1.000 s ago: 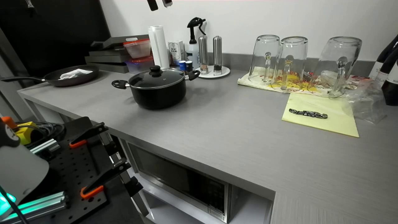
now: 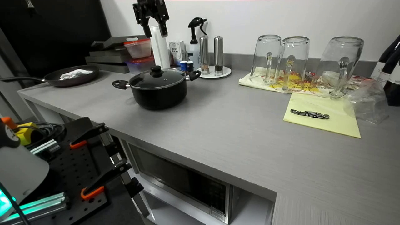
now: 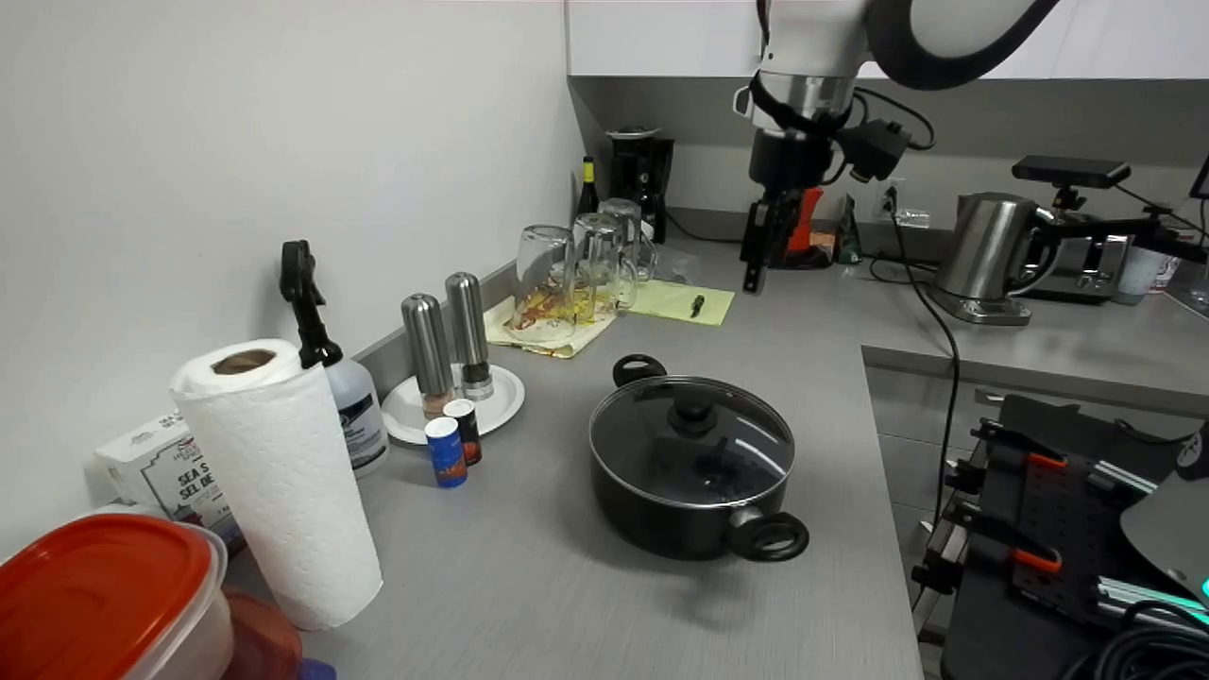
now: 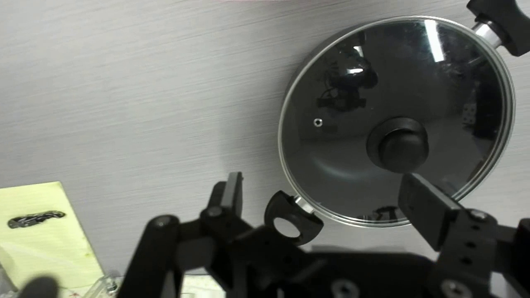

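A black two-handled pot point(image 2: 161, 97) stands on the grey counter with its glass lid point(image 3: 691, 442) on top. The lid's round black knob point(image 4: 403, 150) shows from above in the wrist view. My gripper point(image 2: 154, 34) hangs in the air above the pot's level, its fingers wide apart and nothing between them. From above, the left finger point(image 4: 232, 194) appears over the counter by one pot handle point(image 4: 293, 218), while the right one overlaps the lid's edge. In the second exterior view the gripper point(image 3: 753, 278) is seen side-on, clear of everything.
Glass mugs point(image 2: 295, 60) stand upside down on a cloth. A yellow cloth point(image 2: 322, 125) bears a small dark item point(image 2: 309, 114). Salt and pepper mills point(image 3: 427, 346), a paper towel roll point(image 3: 283, 487) and a spray bottle point(image 3: 351, 414) line the wall. The counter's middle is free.
My gripper has come down in the first exterior view, so more of it shows in front of the paper towel. The pot and other objects have stayed put.
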